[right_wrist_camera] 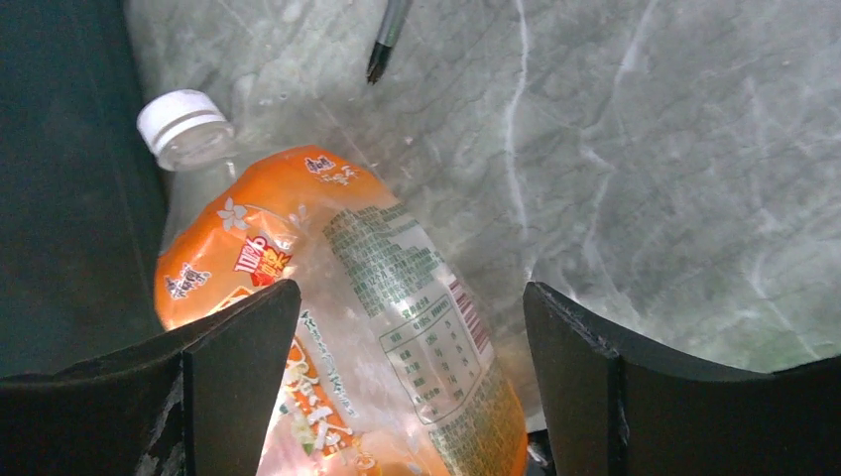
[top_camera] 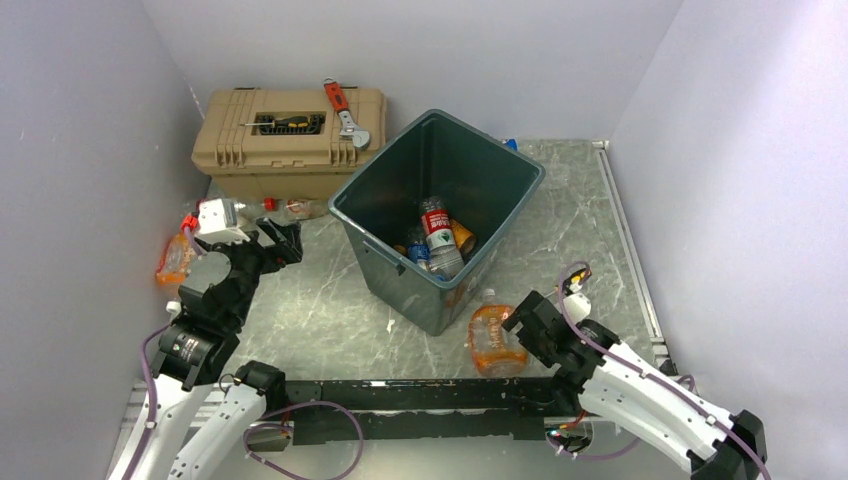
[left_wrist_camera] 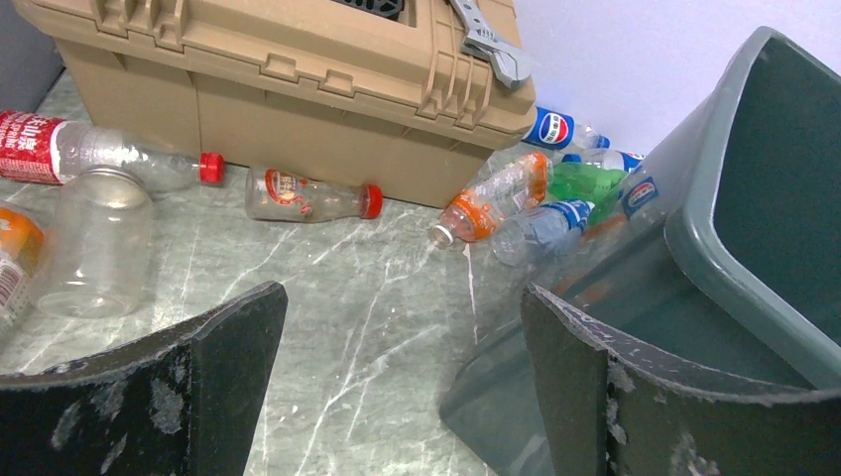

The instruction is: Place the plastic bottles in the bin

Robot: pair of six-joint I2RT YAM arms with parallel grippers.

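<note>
An orange-labelled plastic bottle (top_camera: 495,345) with a white cap (right_wrist_camera: 183,124) lies on the floor just front-right of the grey bin (top_camera: 390,280), which holds several bottles and cans. My right gripper (top_camera: 525,325) is over this bottle, its fingers apart on either side of the label in the right wrist view. My left gripper (top_camera: 275,245) stands open left of the bin, nothing between its fingers. In the left wrist view several bottles lie along the case: a red-labelled one (left_wrist_camera: 30,147), a small red-capped one (left_wrist_camera: 298,196), an orange one (left_wrist_camera: 496,198) and others beside the bin.
A tan hard case (top_camera: 270,160) with a wrench (top_camera: 352,128) and screwdriver on top stands at the back left. A thin dark tool (right_wrist_camera: 392,35) lies beside the orange bottle. Walls close in the space on three sides; floor between left arm and bin is clear.
</note>
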